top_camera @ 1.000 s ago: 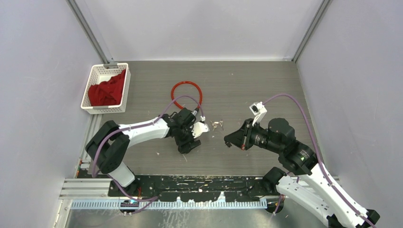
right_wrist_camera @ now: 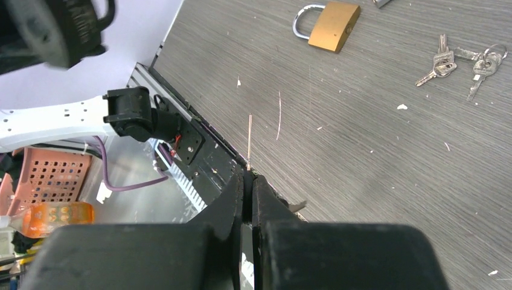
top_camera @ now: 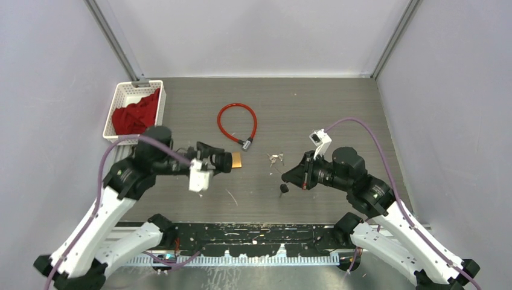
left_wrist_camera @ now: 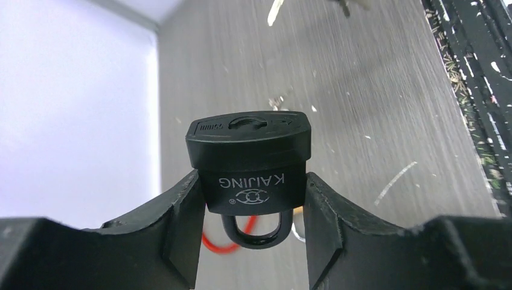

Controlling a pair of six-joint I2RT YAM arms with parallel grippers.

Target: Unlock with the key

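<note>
In the left wrist view my left gripper is closed around a black padlock (left_wrist_camera: 247,145) marked KAIJING, a finger on each side. Its black shackle (left_wrist_camera: 256,243) hangs toward the lower side. Seen from above, the lock is a dark block (top_camera: 226,162) at the left arm's tip, raised over the table. My right gripper is shut on a thin key, whose narrow blade (right_wrist_camera: 250,139) points forward, nearly edge-on. A small dark piece (top_camera: 284,188) hangs below the right gripper (top_camera: 290,177); its link to the key is unclear. Lock and key are well apart.
A brass padlock (right_wrist_camera: 334,27) lies on the table, partly behind the left gripper from above. Loose keys (top_camera: 276,158) lie between the arms, with a red cable lock (top_camera: 254,124) farther back. A white basket (top_camera: 160,109) holds red cloth. The table's right side is clear.
My left arm has swung up and left from low over the table, turning the black padlock toward the right and uncovering the brass one. The right gripper has shifted slightly left.
</note>
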